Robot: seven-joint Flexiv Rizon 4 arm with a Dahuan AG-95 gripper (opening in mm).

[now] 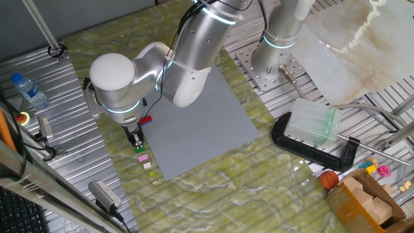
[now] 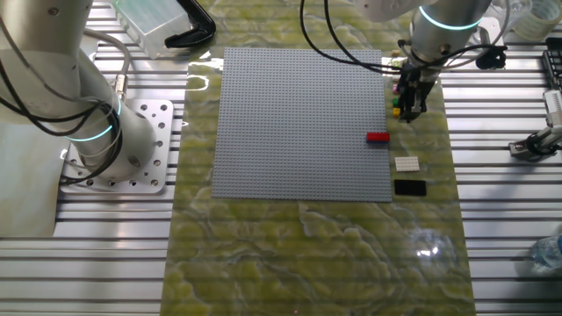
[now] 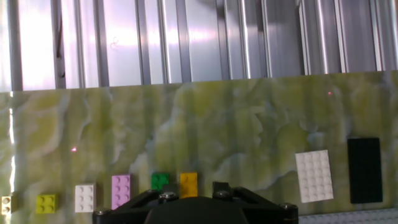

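Note:
My gripper is open in the wrist view, its two black fingertips apart. Between them, nearer the left one, shows an orange brick (image 3: 188, 184) on the green marbled mat. Just left of it sits a green brick (image 3: 160, 181). Further left lie a pink brick (image 3: 120, 190), a white brick (image 3: 85, 198), a yellow-green brick (image 3: 46, 203) and a small beige brick (image 3: 6, 205). To the right are a white plate-like brick (image 3: 314, 176) and a black one (image 3: 365, 170). A red brick (image 2: 378, 137) rests on the grey baseplate (image 2: 299, 123), near its edge.
A black clamp (image 1: 313, 150) with a clear box (image 1: 313, 122) stands beyond the mat. A cardboard box (image 1: 361, 206) and an orange ball (image 1: 329, 179) are at the lower right. Most of the baseplate is bare, and the front of the mat is clear.

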